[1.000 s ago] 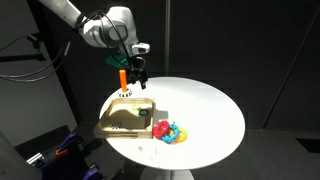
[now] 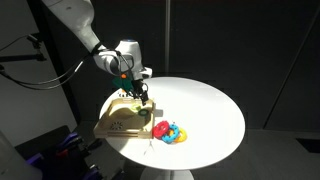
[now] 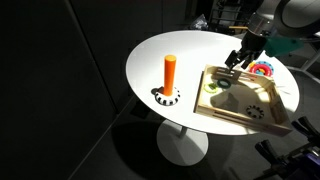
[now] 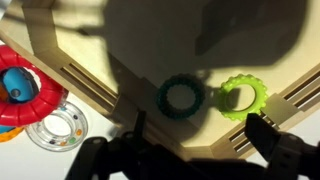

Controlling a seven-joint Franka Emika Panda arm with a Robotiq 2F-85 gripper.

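My gripper is open above a shallow wooden tray (image 4: 85, 88), with no object held between its fingers. Below it in the wrist view, a dark green ring (image 4: 180, 97) lies on the tray floor, nearer the left finger. Beside that ring is a yellow-green ring (image 4: 243, 97), close to the tray's wall and the right finger. Exterior view 2 shows the same dark green ring (image 3: 224, 83) and yellow-green ring (image 3: 211, 87) at one end of the tray, and a further dark ring (image 3: 254, 111) toward the other end.
An orange post (image 3: 169, 73) stands on a black-and-white ringed base (image 3: 167, 97), outside the tray. Colourful toy rings, one of them red (image 4: 32, 88), and a clear beaded ring (image 4: 58, 127) lie beside the tray. Much of the round white table (image 2: 205, 105) is bare.
My gripper has come down toward the tray and slightly to the right in exterior view 1. The tray and the toys around it stay where they were.
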